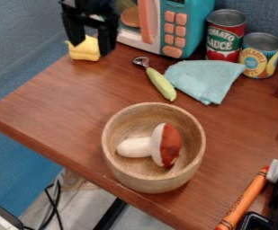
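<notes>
My black gripper (88,34) is at the top left, just above a yellow object (85,50) near the table's back left corner; whether its fingers are open or shut is hard to tell. A wooden bowl (135,178) at the front holds a toy mushroom with white stem and red-brown cap (166,144). A kitchen tool with a pale yellow-green handle (160,84) lies in the middle back, with a small metal head (142,62) at its far end.
A teal toy microwave (182,20), tomato sauce can (225,41), second can (260,59) and cloth (209,78) occupy the back. An orange crayon-like item (245,202) lies front right. The left middle of the table (69,108) is clear.
</notes>
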